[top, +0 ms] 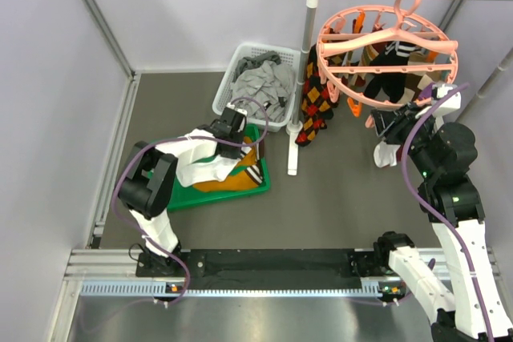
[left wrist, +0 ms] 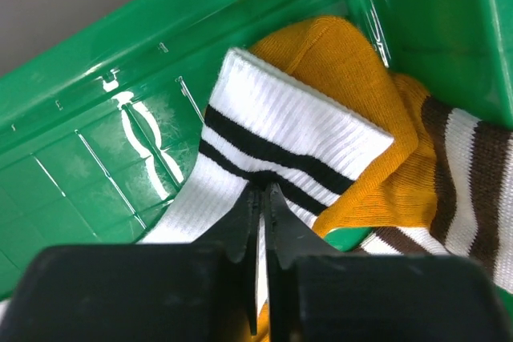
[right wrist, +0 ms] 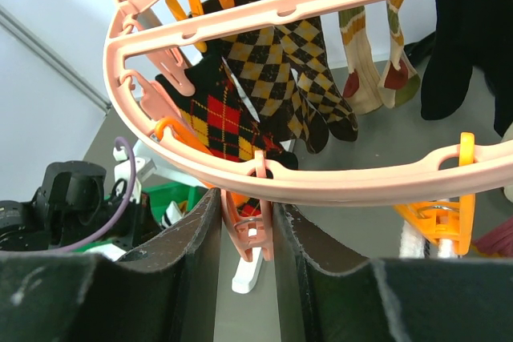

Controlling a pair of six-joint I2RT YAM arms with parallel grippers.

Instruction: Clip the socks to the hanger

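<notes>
A white sock with two black stripes (left wrist: 276,138) lies in the green tray (left wrist: 72,102), partly over an orange sock (left wrist: 361,102) with a brown-and-white striped end. My left gripper is shut, its tips touching the white sock at the black stripes; whether any cloth is caught between them cannot be told. In the right wrist view, a pink clip (right wrist: 255,238) hangs from the rim of the round pink hanger (right wrist: 345,182), and my right gripper is shut on it. No sock shows in that clip.
Other socks hang from the hanger, among them a red-black argyle one (right wrist: 220,122) and black ones (right wrist: 465,46). A white basket (top: 218,102) of grey cloth stands behind the tray, near the rack's upright pole (top: 301,70). Bare floor (top: 337,198) lies between the arms.
</notes>
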